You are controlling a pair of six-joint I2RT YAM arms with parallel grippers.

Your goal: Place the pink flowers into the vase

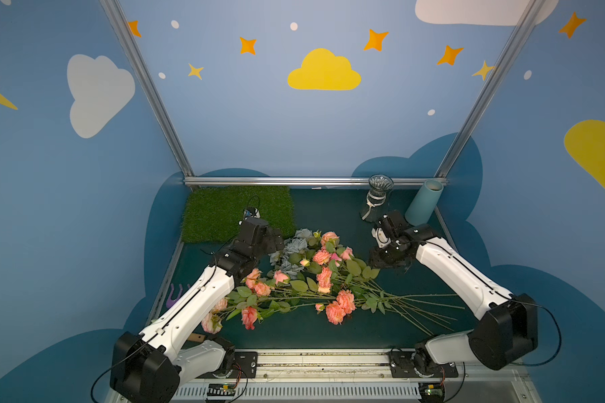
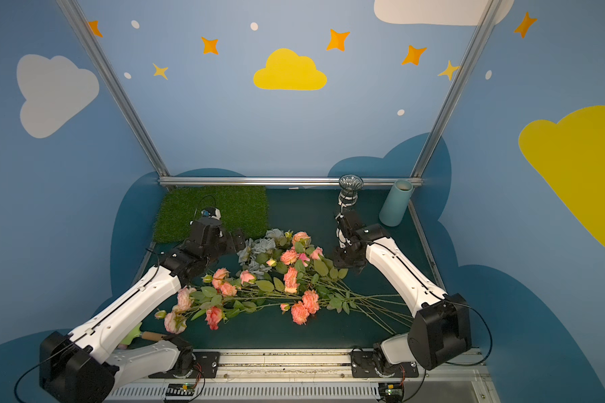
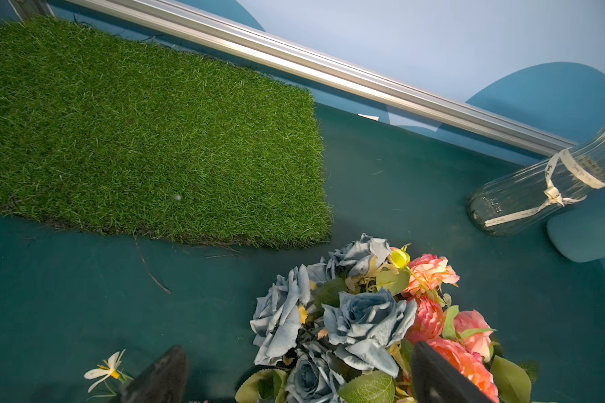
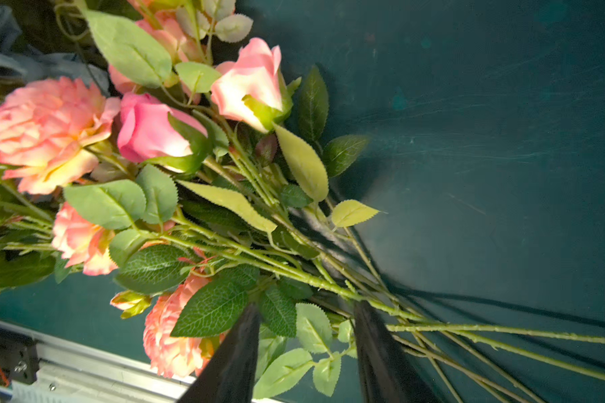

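Pink flowers with long green stems lie in a heap on the dark green table, mixed with grey-blue roses. A clear glass vase with a white ribbon stands at the back right. My right gripper hovers above the stems with its fingers parted and nothing visibly clasped; stems and leaves show beyond the gap. My left gripper is open above the grey-blue roses at the left of the heap, the blooms showing past its fingers.
A blue-green vase stands right of the glass one. Artificial grass covers the back left, and a small white flower lies near the left gripper. Bare table lies between grass and glass vase.
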